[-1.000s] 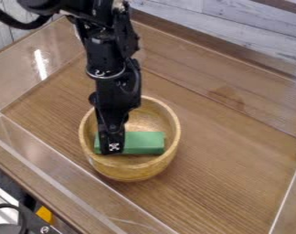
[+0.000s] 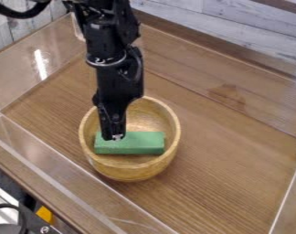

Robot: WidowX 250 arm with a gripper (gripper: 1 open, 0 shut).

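A wooden bowl (image 2: 155, 167) stands on the wooden table, holding a green rectangular block (image 2: 141, 143). My black gripper (image 2: 112, 132) points down into the bowl from above, its tip at the left part of the block's upper edge. The fingertips are small and partly overlap each other, so whether they touch or grip the block is unclear.
The wooden table (image 2: 230, 128) is clear to the right and behind the bowl. A pale plank wall runs along the back. At the lower left are the table's edge, a black cable and a small yellow object.
My gripper has risen a little, its tip moving up from the block's lower left part to its upper edge. The bowl and block look nearly unmoved.
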